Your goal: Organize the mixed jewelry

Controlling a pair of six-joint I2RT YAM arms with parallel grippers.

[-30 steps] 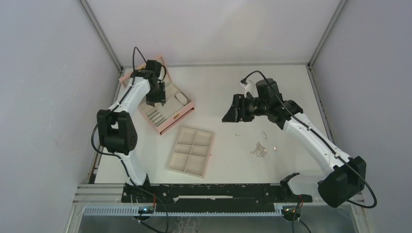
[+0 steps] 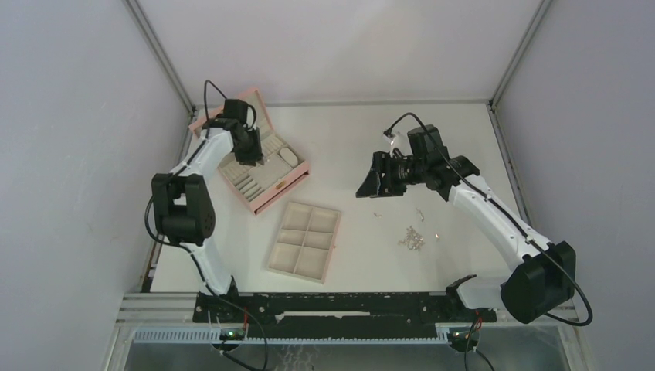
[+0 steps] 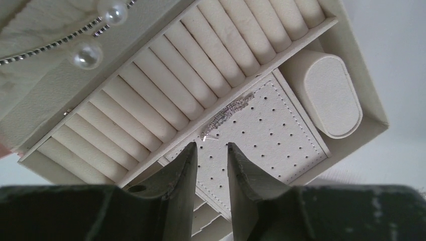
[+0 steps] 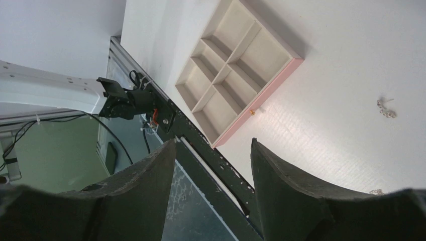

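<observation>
A sparkling silver piece (image 3: 227,114) with a thin pin lies on the perforated cream pad (image 3: 281,135) in the open pink jewelry box (image 2: 297,176). Over that pad hangs my left gripper, its fingers a little apart and nothing between them; the piece lies just beyond their tips. Well to the right of the box, my right gripper (image 2: 371,193) hangs open and empty above the table. Loose on the tabletop are a heap of small jewelry (image 2: 413,239), a small chain piece (image 4: 386,108) and a gold bit (image 2: 436,236).
A divided tray (image 4: 296,59) stands in front of the box, with a gold knob (image 4: 252,112) on its side. Cream ring rolls (image 3: 161,85) and an oval cushion (image 3: 334,95) fill parts of the box. Pearls (image 3: 86,54) hang on its lid. Open table separates box from heap.
My left gripper has shifted slightly left over the box, and its fingers look closer together than a second ago. The right arm has moved only slightly. The loose jewelry stays where it was.
</observation>
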